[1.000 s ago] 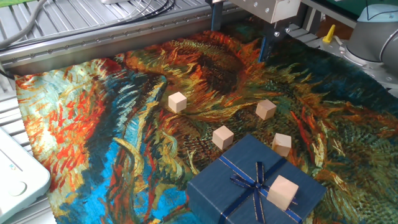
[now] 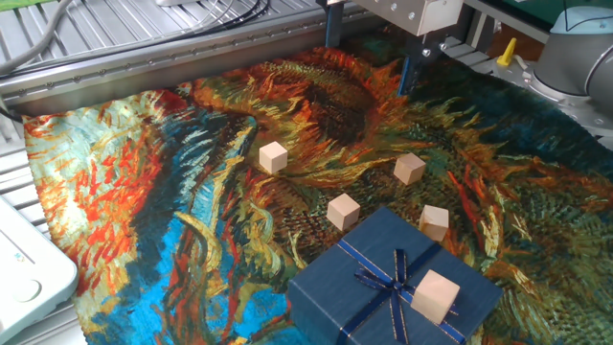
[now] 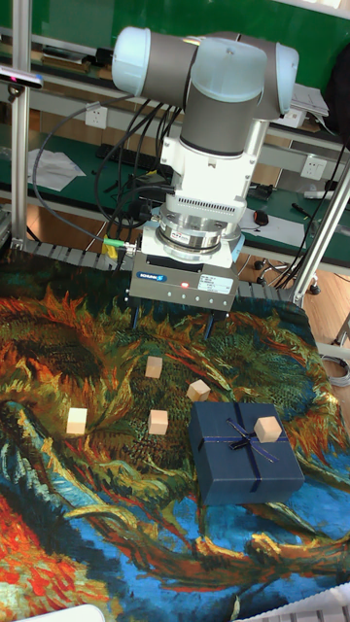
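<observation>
My gripper [image 2: 368, 67] hangs at the back of the cloth, its two dark fingers wide apart with empty space between them; exterior view 3 shows the gripper [image 3: 172, 324] behind all the cubes. A blue gift box [image 2: 330, 278] with a ribbon bow lies on the cloth. On its lid, beside the bow, rests one wooden cube [image 2: 437, 296]. Several more cubes lie loose on the cloth: a cube [image 2: 273, 157] on its own, a cube [image 2: 410, 169] nearest the gripper, a cube [image 2: 343, 212] near the box, and a cube [image 2: 435, 222] close to the box's edge.
A colourful painted cloth [image 2: 115, 192] covers the table. Along the back in exterior view 2 runs a metal rail [image 2: 172, 72]. A white device [image 2: 34, 264] stands at the left edge. Exterior view 3 shows clear cloth in front of the box.
</observation>
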